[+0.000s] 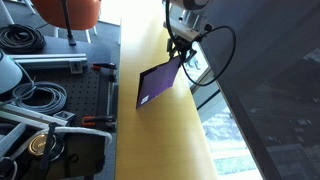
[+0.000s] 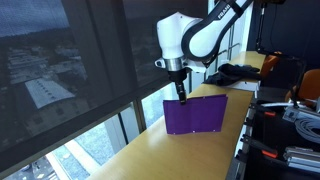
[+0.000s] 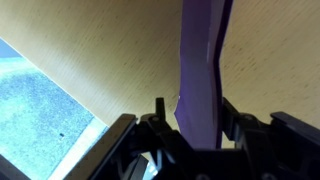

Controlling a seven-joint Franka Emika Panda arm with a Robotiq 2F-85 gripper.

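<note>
A flat purple panel, like a thin folder or board, stands on edge on the wooden table, tilted in exterior view 1. My gripper is at its upper edge, with the panel between its fingers. From the wrist, the panel runs down between the two fingertips of my gripper. The left finger shows a small gap to the panel, while the right one lies close against it. The fingers stand part open. In exterior view 1 the panel's face shows, and its top corner is hidden by the gripper.
The yellowish table is clear in front of the panel. Along one side runs a dark window blind with bright glass below. Opposite lie a black pegboard bench with cables and an orange chair.
</note>
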